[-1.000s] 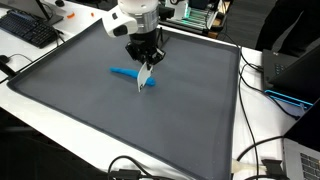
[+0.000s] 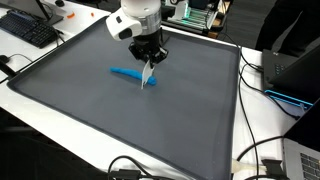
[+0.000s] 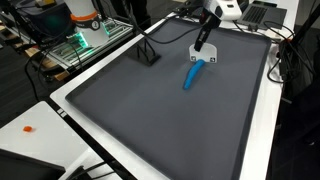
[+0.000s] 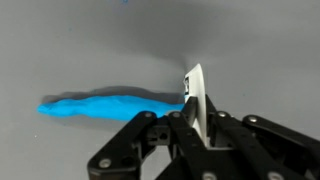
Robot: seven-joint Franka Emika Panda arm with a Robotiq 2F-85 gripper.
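Note:
My gripper is shut on a thin white card [image 4: 198,85], which shows edge-on in the wrist view. In exterior view 2 the card [image 3: 203,54] hangs upright below the gripper [image 3: 198,49], with dark marks near its lower corners. A blue stick-like object [image 4: 105,106] lies on the grey table, its right part reaching the card and my fingers. From exterior view 1 the blue object [image 2: 128,73] lies just left of and behind the card [image 2: 147,74]. Whether card and blue object touch, I cannot tell.
The grey table top [image 2: 180,115] is bare toward the front and right. A black stand [image 3: 147,52] with a cable is at its left edge in exterior view 2. A keyboard [image 2: 30,28] and a laptop [image 2: 300,157] lie outside the table's edges.
The gripper and card have shifted slightly to the right, and the card now looks narrower and more turned. The blue object has stayed where it was.

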